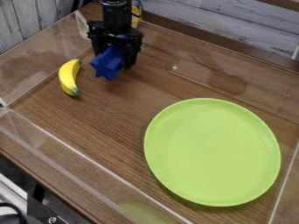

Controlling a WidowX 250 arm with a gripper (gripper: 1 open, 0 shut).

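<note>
My black gripper (114,39) is at the back left of the table, over a dark blue object (110,63) that sits tilted just below it. The fingers are dark and small, so I cannot tell whether they are shut on it. A yellow banana (69,77) lies to the left and a little nearer. A large lime-green plate (212,151) fills the front right.
A yellow object (135,16) stands behind the arm, partly hidden. The wooden table (105,131) is bare in the middle and front left. Wooden walls or boards edge the back.
</note>
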